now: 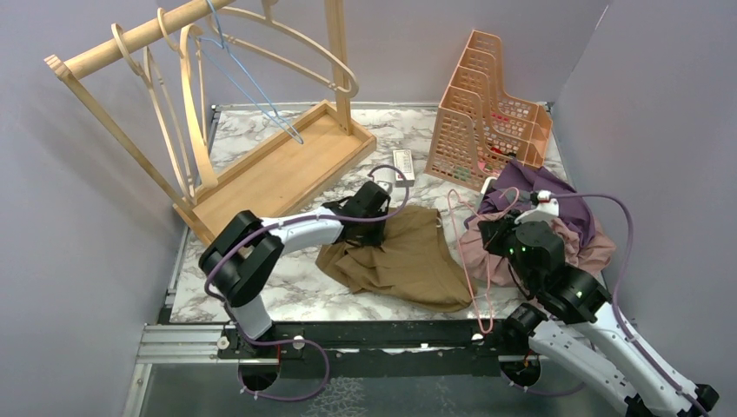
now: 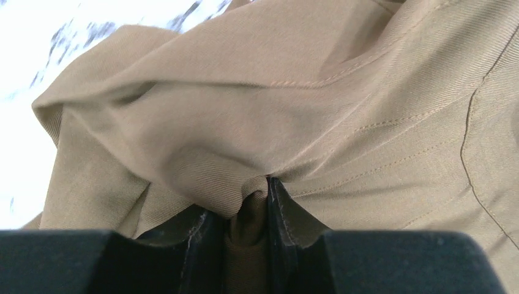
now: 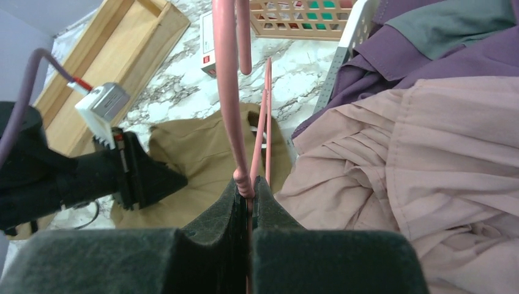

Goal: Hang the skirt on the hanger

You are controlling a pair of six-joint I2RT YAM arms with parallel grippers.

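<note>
An olive-brown skirt [image 1: 404,265] lies rumpled on the marble table. My left gripper [image 1: 369,234] is down on its upper left part, shut on a bunched fold; the left wrist view shows the cloth [image 2: 367,141] gathered between the dark fingers. My right gripper [image 1: 494,234] is shut on a pink hanger [image 1: 471,289], held upright at the skirt's right side. In the right wrist view the hanger [image 3: 229,104] rises from between the fingertips.
A wooden rack [image 1: 82,61] with several hangers stands at the left. A peach plastic organiser [image 1: 469,78] is at the back right, pink and purple cloths [image 1: 569,208] at the right. A small box [image 1: 403,161] lies behind the skirt.
</note>
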